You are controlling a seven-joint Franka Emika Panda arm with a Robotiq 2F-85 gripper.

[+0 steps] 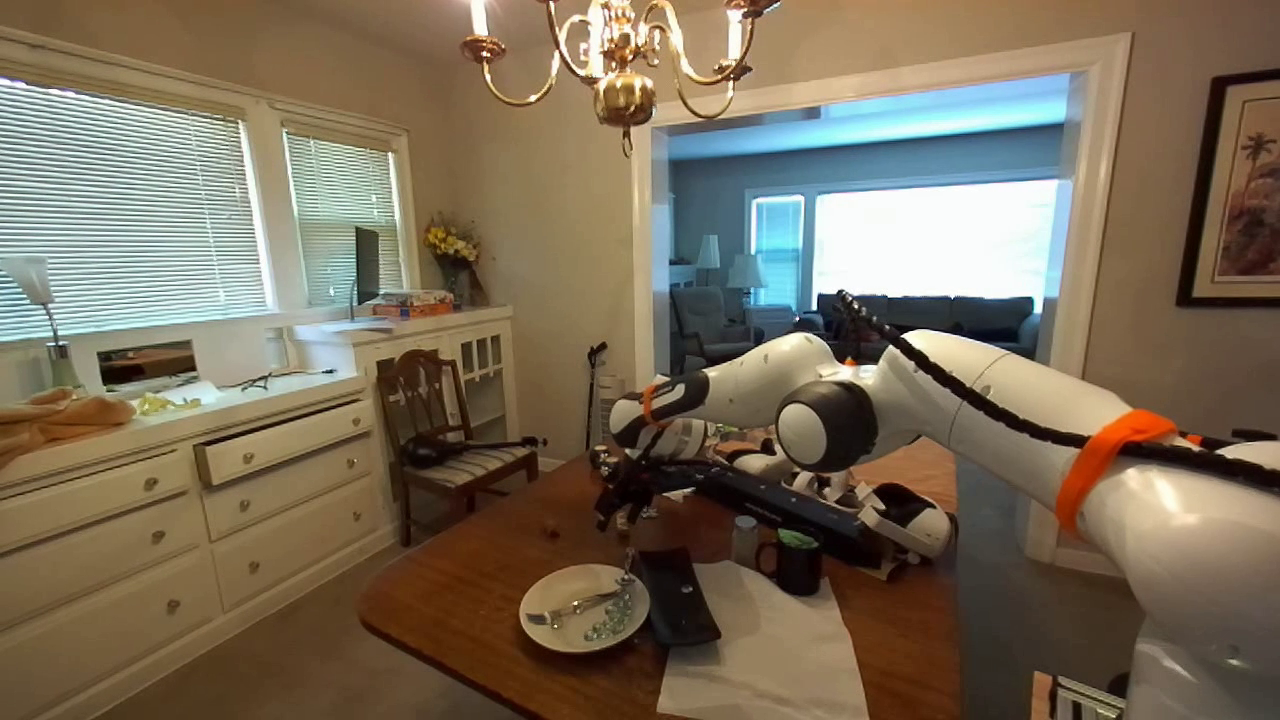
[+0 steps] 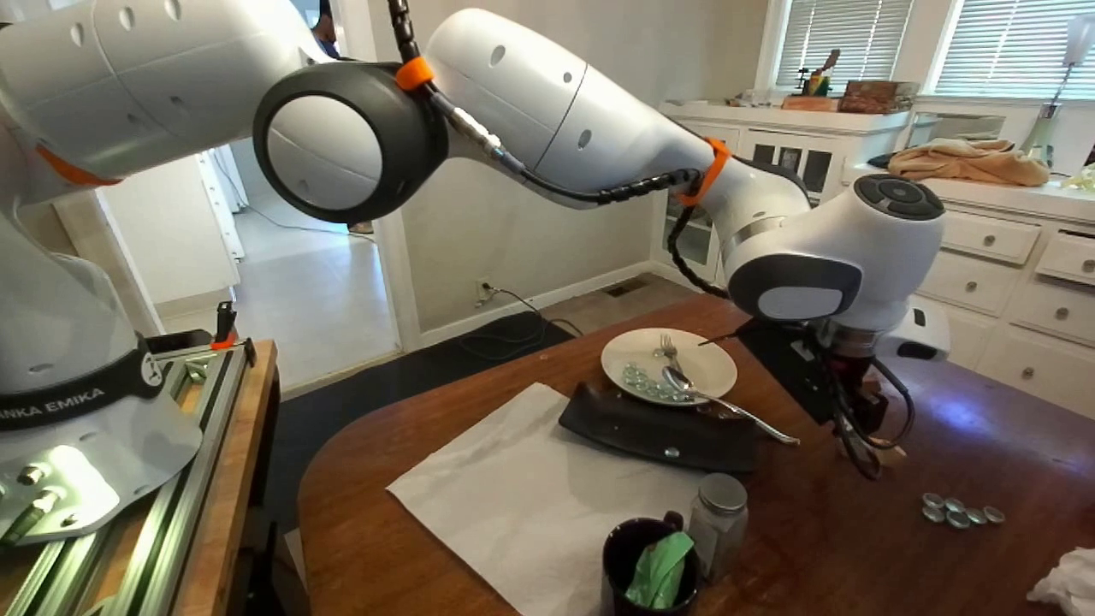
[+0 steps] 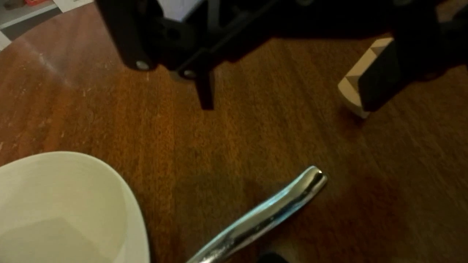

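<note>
My gripper is open over the brown table, its two dark fingers spread wide with nothing between them. Behind the right finger, in the wrist view, a pale wooden piece [image 3: 352, 90] lies partly hidden. Below the fingers, the spoon's silver handle [image 3: 267, 214] crosses the wood. Exterior view 2 shows the spoon [image 2: 734, 407] leaning over the rim of a white plate [image 2: 719, 354], which holds a fork [image 2: 669, 352] and several clear glass beads [image 2: 642, 382]. There, my gripper [image 2: 867, 447] hangs beyond the spoon's end, apart from it.
Several more glass beads [image 2: 956, 513] lie on the table. A black case [image 2: 657, 431] rests against the plate and a white sheet [image 2: 503, 493]. Nearby stand a glass shaker [image 2: 720, 524] and a dark mug [image 2: 628, 554] with green stuff inside. Bare wood surrounds the wooden piece.
</note>
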